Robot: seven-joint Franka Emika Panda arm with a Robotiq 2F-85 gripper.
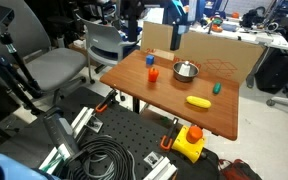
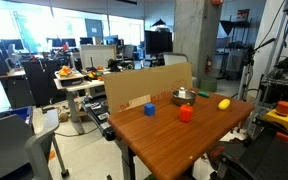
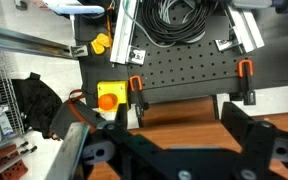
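Note:
My gripper point(image 1: 155, 32) hangs high near the front edge of the wooden table point(image 1: 164, 92), fingers spread wide with nothing between them. Below it are a blue block point(image 1: 149, 60), a red object point(image 1: 152, 73) and a metal pot point(image 1: 185, 70). A yellow object point(image 1: 198, 102) lies toward the table's front right, with a small green one point(image 1: 217, 88) behind it. From the side, the blue block point(image 2: 149, 107) and red object point(image 2: 185, 114) stand apart, with the pot point(image 2: 183, 97) farther back. The wrist view catches only a bare strip of the tabletop point(image 3: 179, 140).
A perforated metal plate point(image 3: 189, 64) with coiled black cable point(image 3: 179, 20) adjoins the table. A yellow box with an orange button point(image 3: 108, 101) sits at its corner. An upright brown board point(image 1: 219, 55) borders the table's far edge. The tabletop's front middle is free.

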